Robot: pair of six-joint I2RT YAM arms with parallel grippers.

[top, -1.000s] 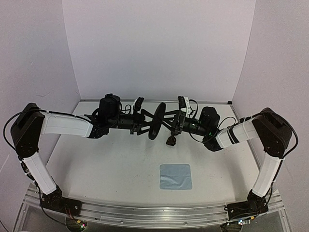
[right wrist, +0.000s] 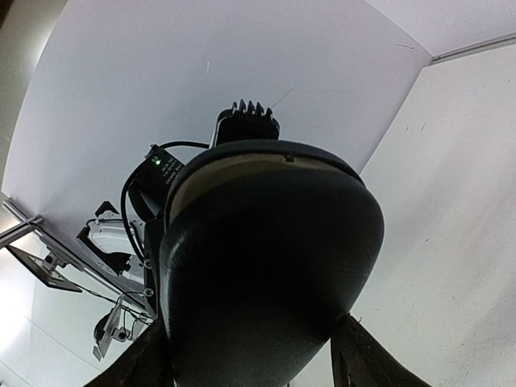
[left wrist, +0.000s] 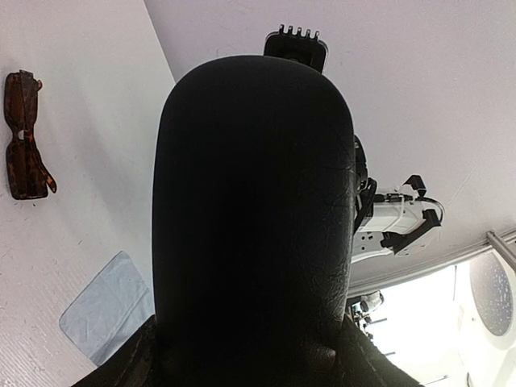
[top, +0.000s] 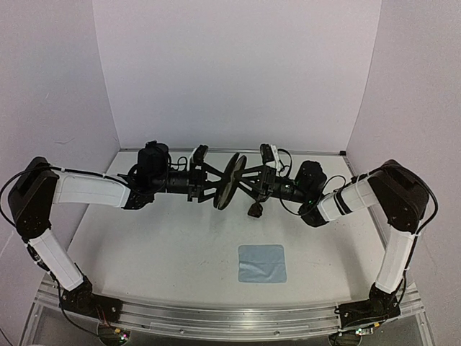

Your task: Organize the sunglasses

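Observation:
A black sunglasses case [top: 229,182] is held up between both grippers above the table, split apart along its seam, with a paler lining showing in the right wrist view. My left gripper [top: 212,184] has its fingers against both sides of the left half. On the other half, my right gripper [top: 246,182] is shut. Tortoiseshell sunglasses [left wrist: 22,137] lie folded on the table in the left wrist view; from the top they show as a small dark shape below the right gripper. The inside of the case is mostly hidden.
A light blue cloth [top: 262,264] lies flat near the front of the table, just right of centre. Bare white table [top: 158,252] stretches out to the left and right. Pale walls enclose the back and sides.
The case was closed about a second ago and now stands parted. My left gripper has drawn slightly left with its half; the right arm is nearly still.

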